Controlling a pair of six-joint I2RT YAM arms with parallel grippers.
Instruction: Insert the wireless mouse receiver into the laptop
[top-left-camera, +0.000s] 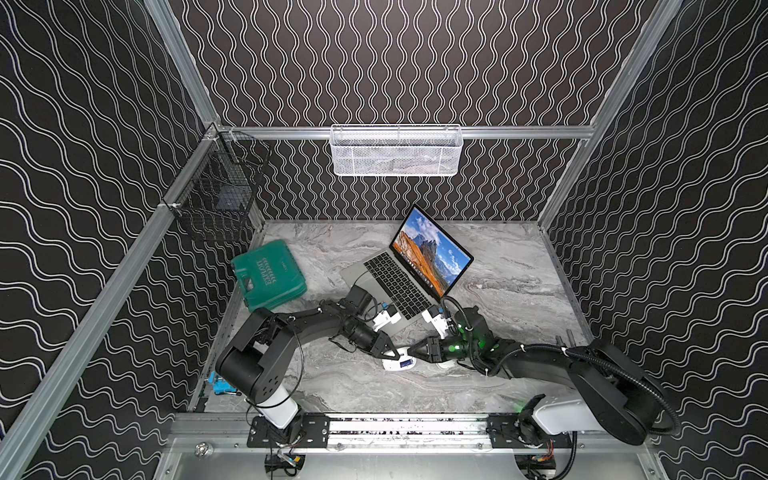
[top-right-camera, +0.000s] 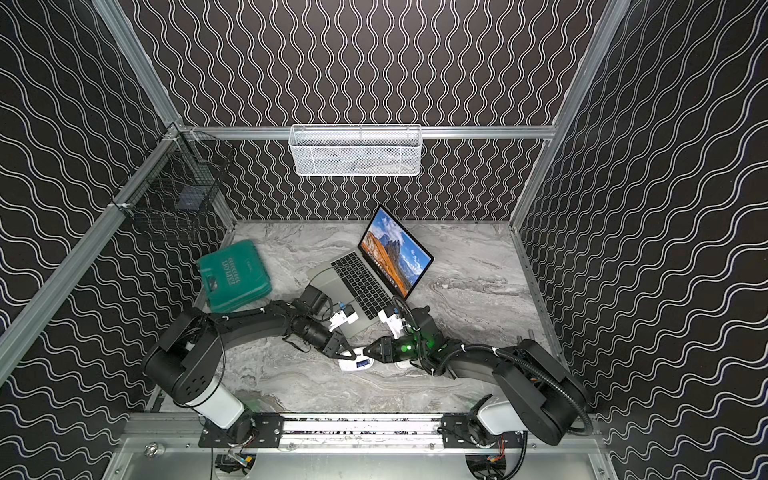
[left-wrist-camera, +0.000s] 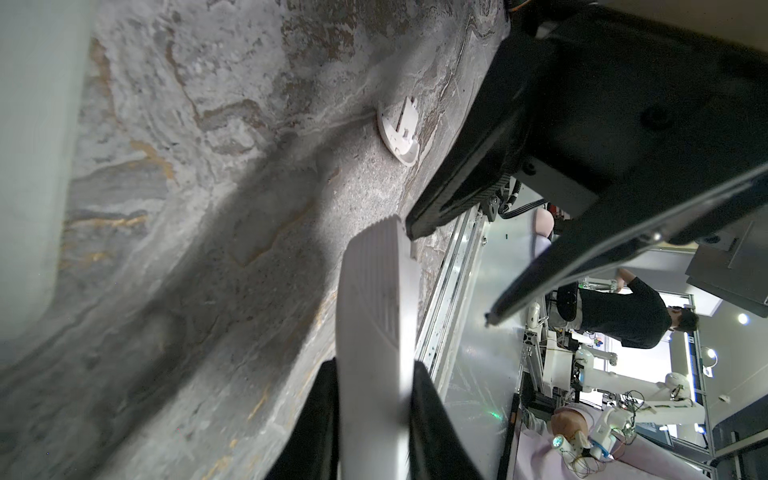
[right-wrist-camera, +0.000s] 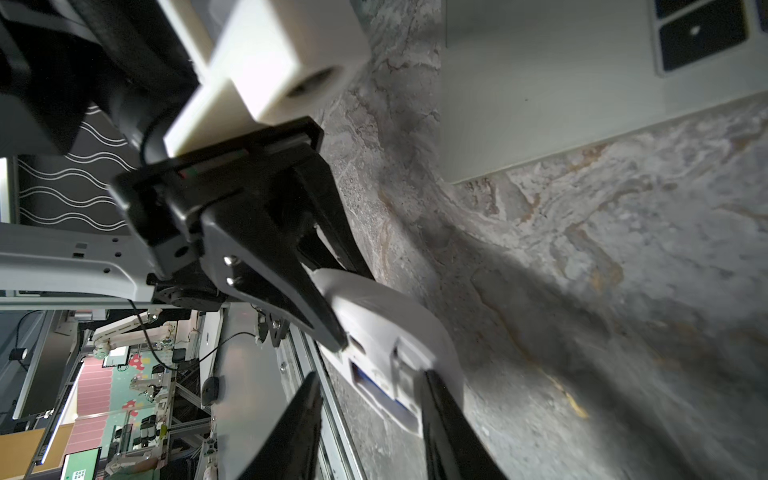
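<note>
My left gripper is shut on the sides of a white mouse (right-wrist-camera: 392, 312). In the right wrist view the mouse's underside shows an open compartment with a dark blue strip. The wireless receiver cannot be made out clearly there. My right gripper stands open close to that underside; one of its fingers (right-wrist-camera: 448, 436) overlaps the compartment's edge, and contact cannot be told. In the left wrist view its two fingers (left-wrist-camera: 472, 160) are apart, with no object between them. The open laptop (top-left-camera: 392, 292) rests on the table behind both grippers.
A loose white cover (left-wrist-camera: 400, 136) lies on the marble table under the right gripper. At the left stands a green case (top-left-camera: 269, 274), with a blue item (top-left-camera: 222, 385) nearer the front edge. Right of the laptop the table is clear.
</note>
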